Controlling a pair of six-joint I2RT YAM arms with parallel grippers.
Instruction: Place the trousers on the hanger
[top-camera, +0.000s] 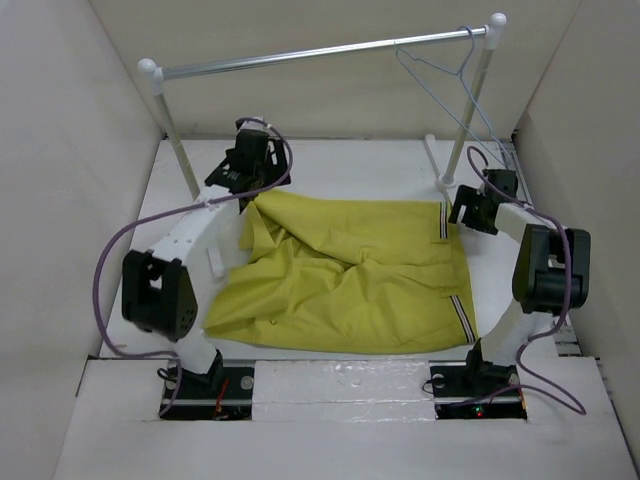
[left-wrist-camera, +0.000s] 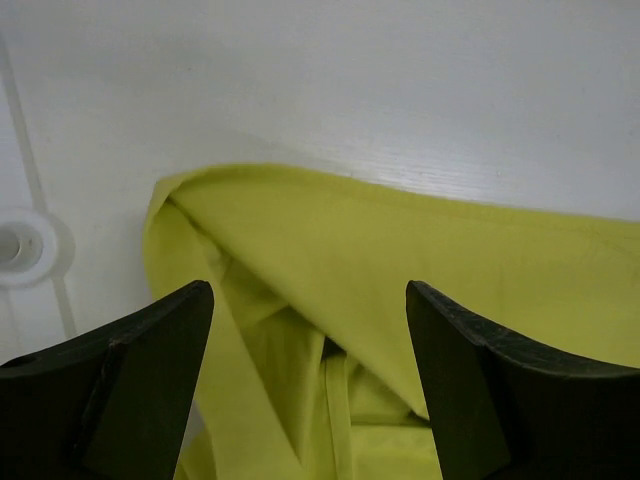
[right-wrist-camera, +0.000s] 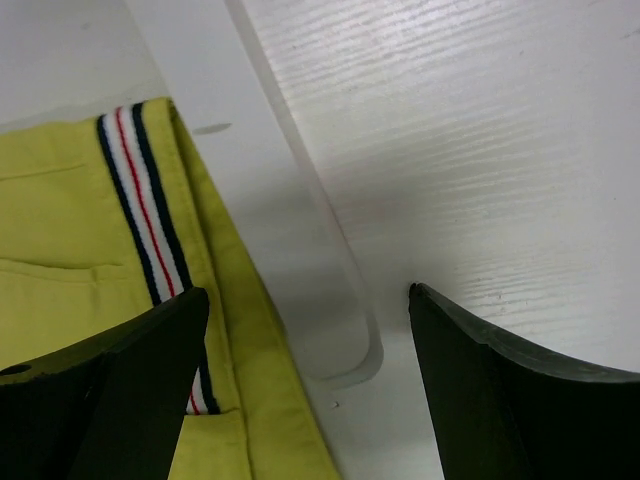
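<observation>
Yellow-green trousers (top-camera: 350, 275) lie rumpled on the white table, their striped hems at the right. Wide open, my left gripper is over the trousers' upper left corner, with a cloth fold (left-wrist-camera: 240, 350) showing between and below its fingers. Past the right edge of the trousers, my right gripper has its fingers spread; the striped hem (right-wrist-camera: 155, 215) and the rack's white foot (right-wrist-camera: 280, 230) appear below, nothing gripped. A thin blue wire hanger (top-camera: 463, 72) hangs from the rail's right end, turned at an angle and empty.
The metal rail (top-camera: 330, 58) spans the back between two white posts, the right post (top-camera: 470, 115) close to my right gripper. Bare table (top-camera: 360, 170) lies behind the trousers. Purple cables (top-camera: 110, 250) loop along both arms.
</observation>
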